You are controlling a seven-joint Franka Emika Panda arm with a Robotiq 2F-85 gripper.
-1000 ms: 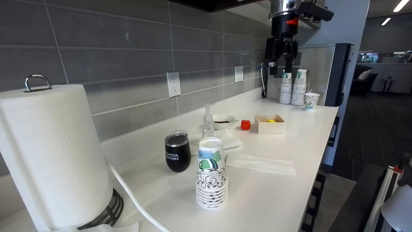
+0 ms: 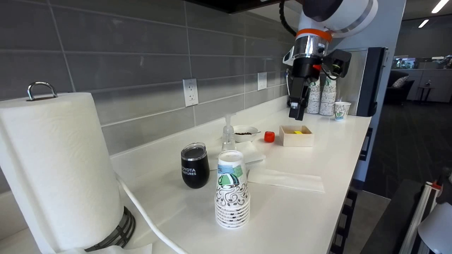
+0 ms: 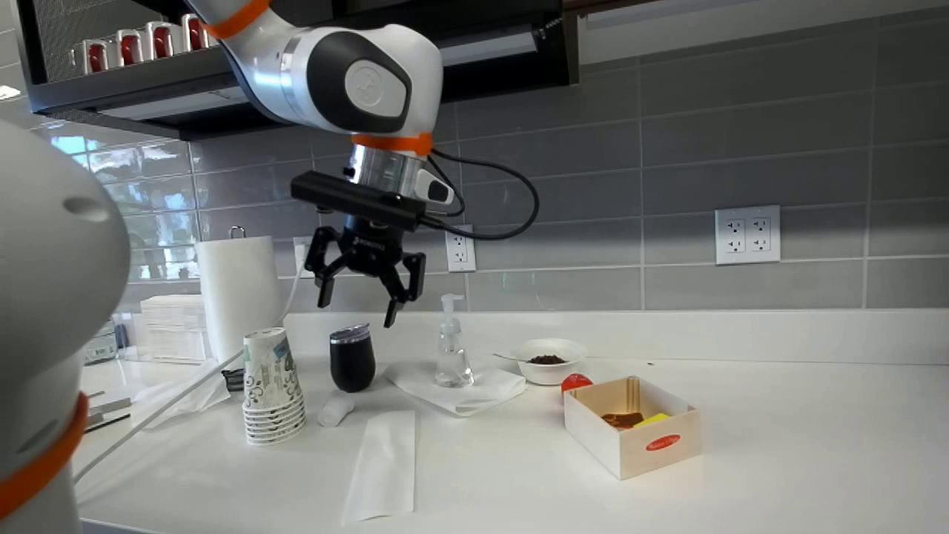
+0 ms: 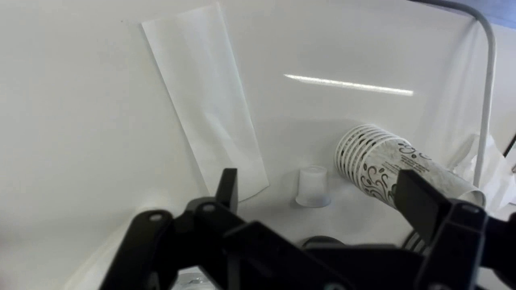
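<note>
My gripper (image 3: pixel 357 310) hangs in the air well above the counter, open, with nothing between its fingers. In the wrist view its fingertips (image 4: pixel 227 186) frame a small translucent cup (image 4: pixel 313 186) lying on the counter below. That cup (image 3: pixel 335 409) is beside a stack of patterned paper cups (image 4: pixel 382 162) and in front of a black tumbler (image 3: pixel 353 360). A folded white napkin (image 4: pixel 205 101) lies flat to the other side of it. The paper-cup stack (image 2: pixel 232 190) stands upside down in exterior view 1, where the small cup is hidden.
A pump bottle (image 3: pixel 451 351) stands on a napkin by the wall, near a white bowl (image 3: pixel 553 360) of dark bits. A wooden box (image 3: pixel 632 436) holds yellow and brown pieces, with a red object (image 2: pixel 269 137) beside it. A white cable (image 4: pixel 487 92) crosses near the cups. The counter right of the wooden box is clear in exterior view 2.
The arm has come lower and nearer the exterior view 1 camera, and the gripper has turned. The objects on the counter look unmoved.
</note>
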